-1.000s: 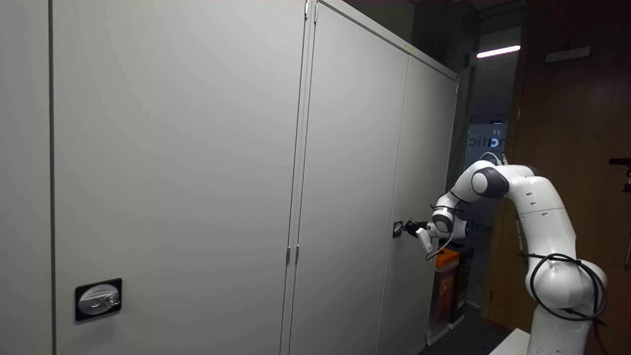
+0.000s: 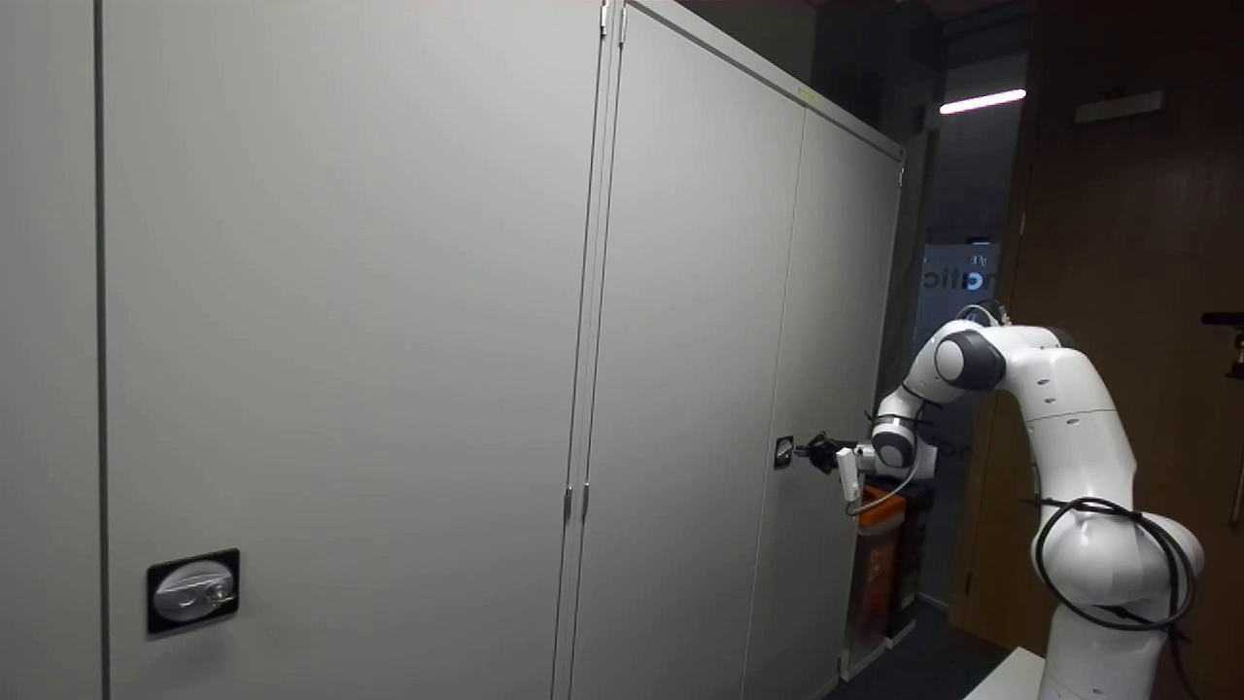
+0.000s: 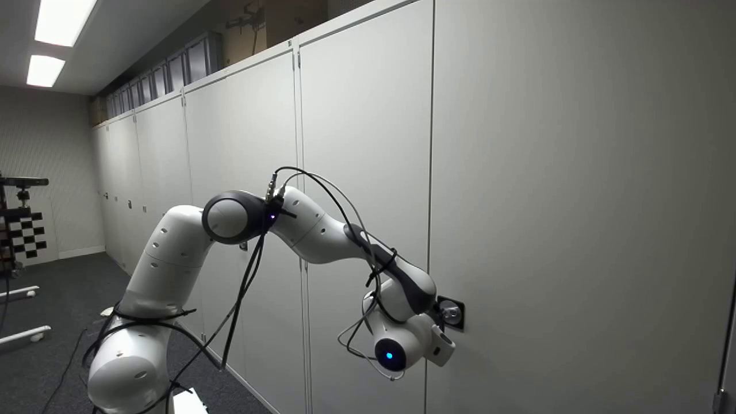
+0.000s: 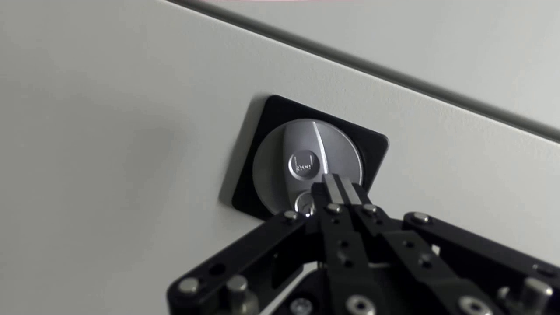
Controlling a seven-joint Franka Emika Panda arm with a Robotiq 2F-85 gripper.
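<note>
A round silver turn handle (image 4: 304, 141) in a black square plate (image 4: 375, 144) is set into the grey cabinet door, close to the seam between two doors. In the wrist view my gripper is shut, its two grey fingertips together and nothing showing between them. The tips overlap the handle's lower right side; whether they touch it I cannot tell. Part of the lock below the grip is hidden by my fingers (image 4: 341, 246). Exterior view 1 shows the gripper right in front of the handle plate (image 2: 783, 453), and exterior view 2 mostly hides it behind the arm.
A tall row of grey cabinets (image 2: 350, 292) runs along the wall, all doors closed. Another handle (image 2: 192, 591) sits far to the left. Beyond the arm stands a bin with an orange lid (image 2: 882, 509). Cables hang loosely around the arm (image 3: 241, 303).
The wrist has shifted slightly right in exterior view 1, and the hand is turned differently about its axis. The cabinet doors look unmoved.
</note>
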